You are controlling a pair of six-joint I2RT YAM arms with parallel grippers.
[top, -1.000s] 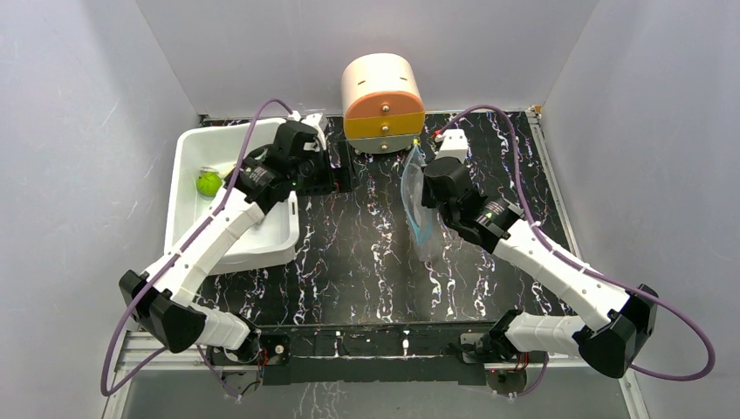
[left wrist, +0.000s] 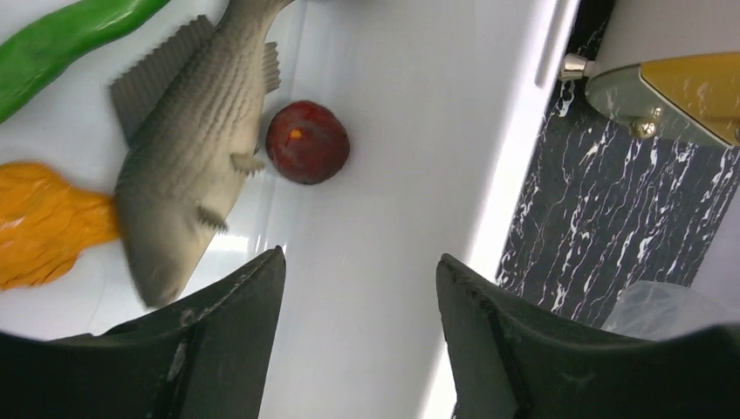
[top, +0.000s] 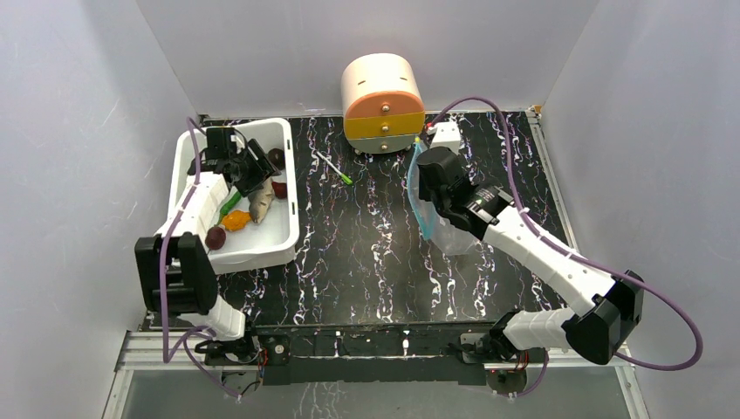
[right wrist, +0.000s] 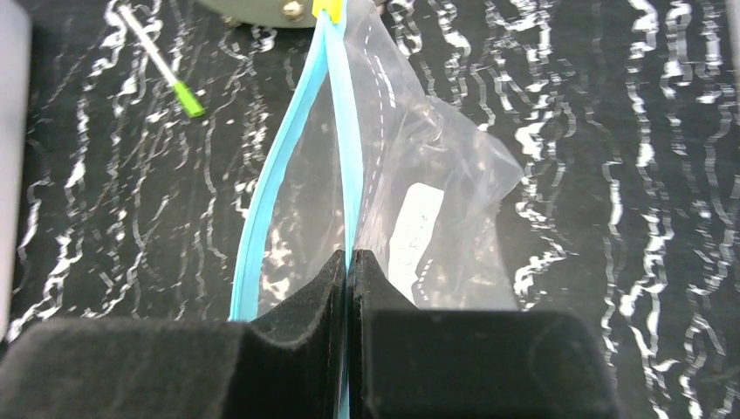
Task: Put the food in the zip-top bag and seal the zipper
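Note:
Food lies in the white bin [top: 262, 244]: a fish [left wrist: 188, 157], an orange item [left wrist: 48, 223], a green pepper [left wrist: 52, 48], a dark red round fruit [left wrist: 307, 141] and others alike. My left gripper hangs open over the bin, nothing between its fingers, right of the fish in the left wrist view. My right gripper is shut on the blue-edged top of the clear zip bag [right wrist: 436, 209], which hangs below it with a yellow slider at its far end.
A drawer cabinet [top: 384, 105] stands at the back centre. A pen-like tool [top: 334, 168] with a green end lies between bin and cabinet. The middle of the black marble table [top: 349, 262] is bare.
My left arm has swung left from beside the cabinet to over the bin and turned. My right arm has shifted slightly left with the bag, which now spreads wider.

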